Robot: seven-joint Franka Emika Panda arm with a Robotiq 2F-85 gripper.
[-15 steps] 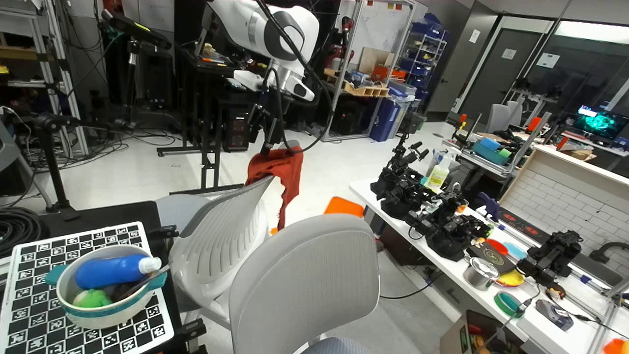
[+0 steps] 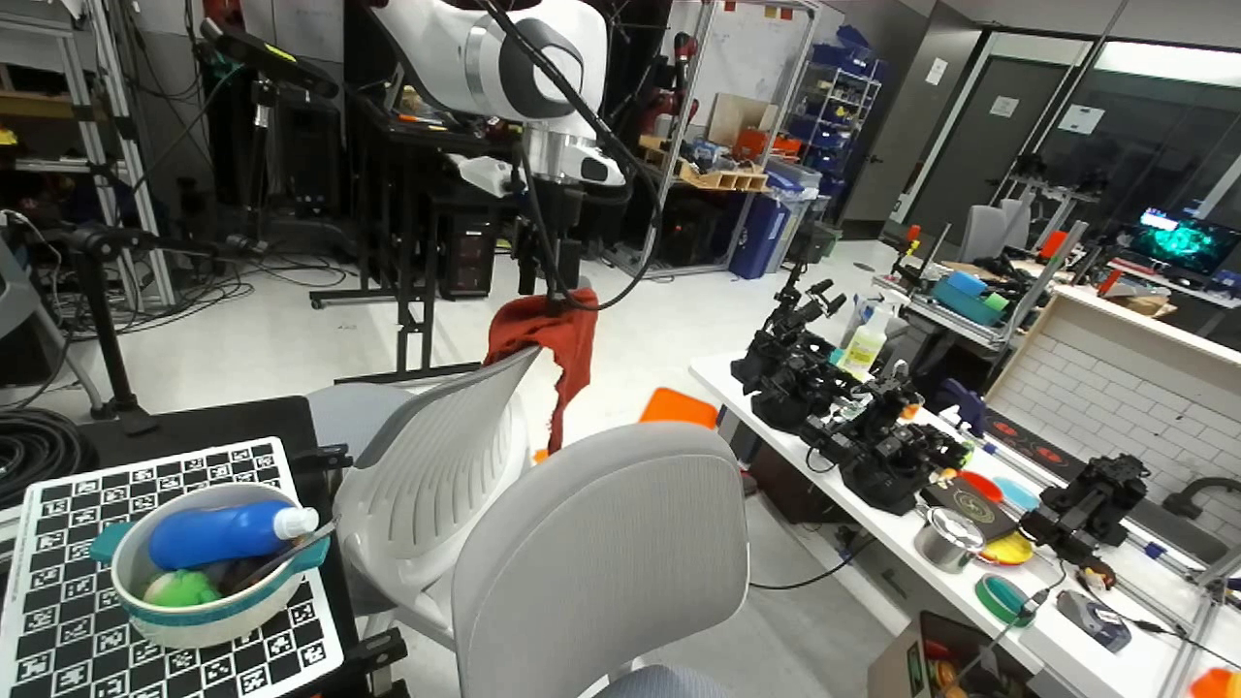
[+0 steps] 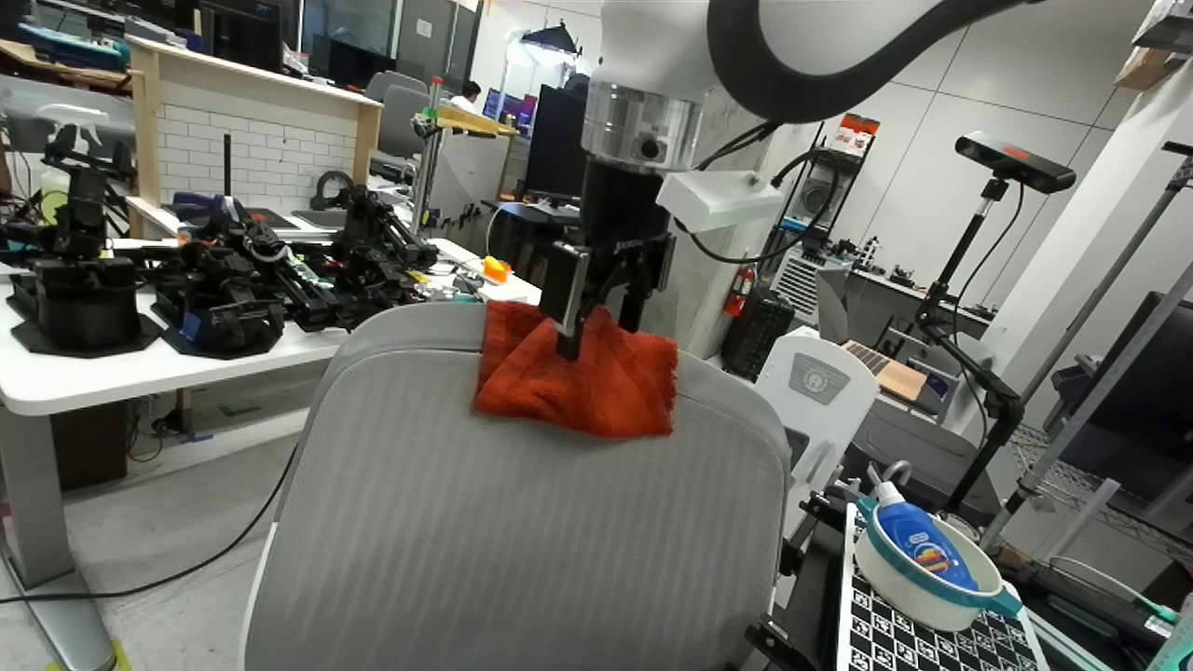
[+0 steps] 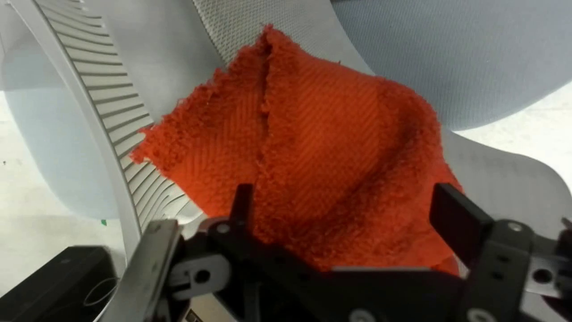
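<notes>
A red-orange cloth (image 2: 566,343) is draped over the top of a grey chair back (image 3: 514,503), hanging down both sides. In exterior view 2 my gripper (image 3: 600,324) points down at the top edge of the chair, its fingertips reaching to the cloth (image 3: 582,391). Seen from the wrist, the cloth (image 4: 321,150) spreads beneath and between the wide-parted fingers of my open gripper. Neither finger visibly pinches it; whether the tips touch the fabric is hard to tell.
A second grey chair (image 2: 605,547) stands close by. On a patterned board (image 2: 70,547) at the left sits a white-and-teal pot (image 2: 186,628) holding a blue bottle (image 2: 221,533). Black robot arms crowd the white table (image 2: 861,494) to the right.
My gripper has swung from a tilted pose to pointing nearly straight down, its tips shifting slightly right over the cloth. The cloth and chairs look unmoved.
</notes>
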